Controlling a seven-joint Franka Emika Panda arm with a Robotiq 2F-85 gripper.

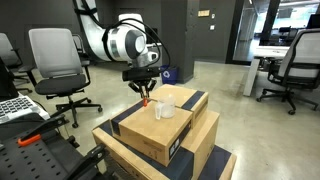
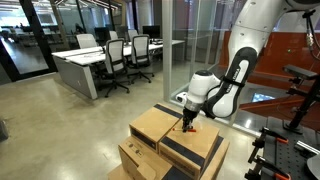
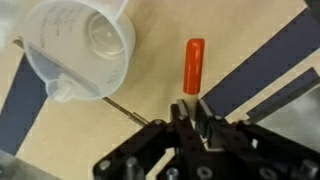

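My gripper is shut on a slim object with an orange-red end (image 3: 194,62); its lower part is hidden between the fingers. In exterior view 1 the gripper (image 1: 144,93) hangs above the cardboard box top (image 1: 142,123), with the orange piece (image 1: 145,102) below it. A translucent plastic cup (image 3: 112,72) with a spout stands on the box beside the gripper, at upper left in the wrist view. That cup (image 1: 166,108) appears just right of the gripper in exterior view 1.
Dark tape bands (image 3: 262,72) cross the cardboard. A thin dark line, perhaps a rod or seam (image 3: 125,112), runs past the cup. More boxes (image 1: 205,132) adjoin the work surface, and office chairs (image 1: 298,68) stand well away on open floor.
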